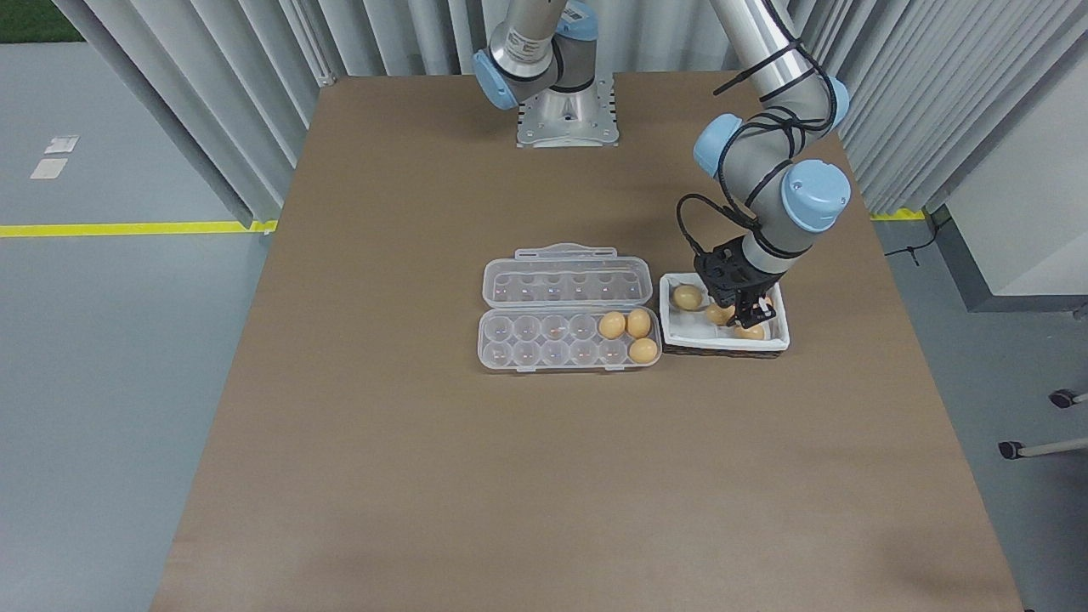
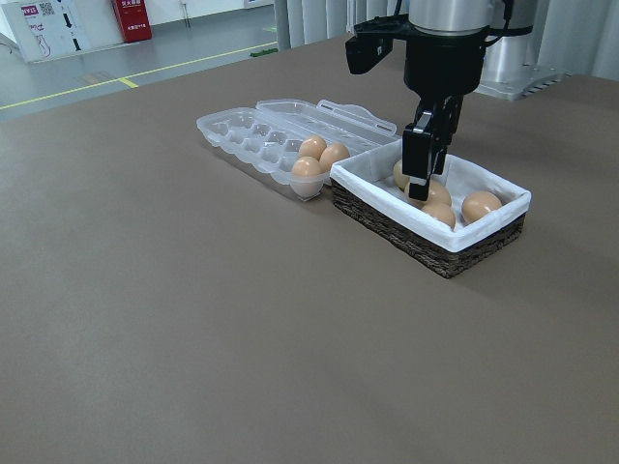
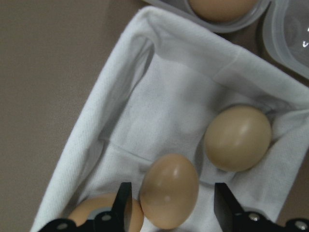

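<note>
My gripper hangs open over a cloth-lined basket. In the wrist view a brown egg lies between and just beyond its two black fingertips; whether they touch it is unclear. Another egg sits to the upper right, and one more at lower left is partly hidden by the left finger. The basket holds several eggs. Left of it, a clear egg carton with open lid holds three eggs at its right end.
The brown table is clear in front and to the left. My own arm's base stands at the back; the front view shows it beside the curtain.
</note>
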